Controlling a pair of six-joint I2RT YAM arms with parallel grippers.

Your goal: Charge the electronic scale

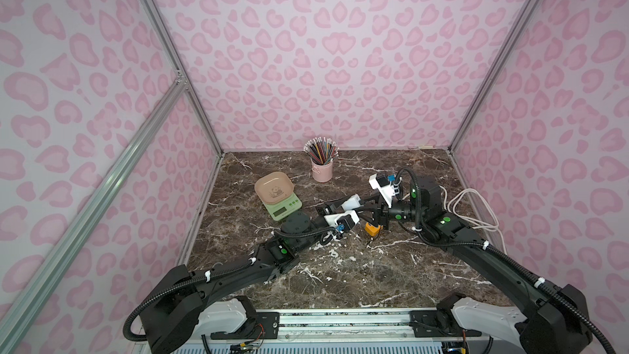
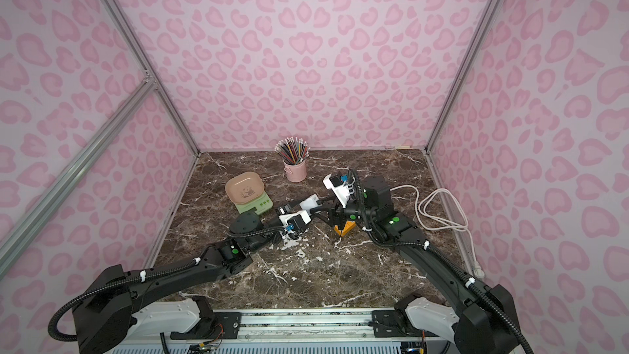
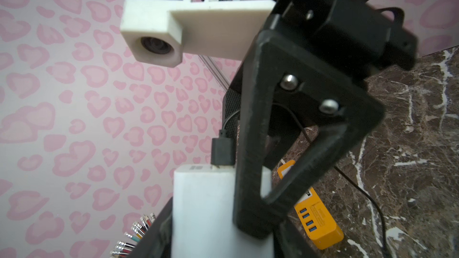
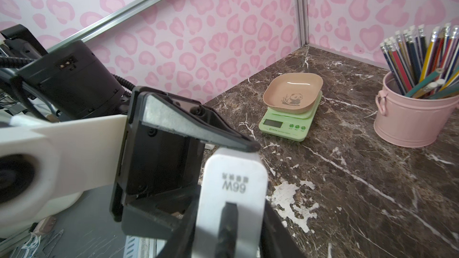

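A white charger marked 66W (image 4: 233, 181) is held between the grippers above the middle of the table, with a dark cable plug (image 3: 222, 150) in its end. My left gripper (image 1: 340, 206) is shut on the charger. My right gripper (image 1: 370, 209) is part open at the charger, one finger lying across it in the left wrist view; whether it touches is unclear. The green electronic scale (image 4: 290, 128) sits at the left rear with a tan tray (image 4: 289, 88) on it.
A pink pencil pot (image 1: 322, 171) stands at the back centre. An orange power strip (image 3: 318, 222) lies below the grippers. A white cable (image 2: 435, 219) coils at the right. The front of the table is mostly clear.
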